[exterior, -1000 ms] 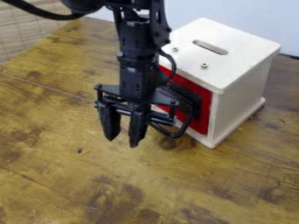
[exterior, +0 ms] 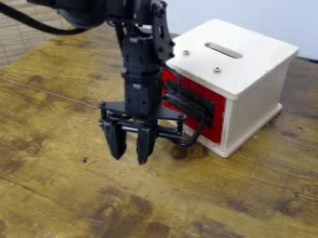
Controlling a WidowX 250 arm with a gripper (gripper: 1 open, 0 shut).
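My black gripper hangs over the wooden table at the centre of the view, fingers pointing down and apart, nothing seen between them. Just behind and right of it stands a white box with a slot and screw heads on top and a red front face, which my arm and cables partly hide.
The wooden table is clear in the front and on the left, apart from a small dark speck. A white wall stands behind the box, and a woven surface shows at the far left.
My gripper has shifted slightly to the left and down, towards the front. The box has not visibly moved.
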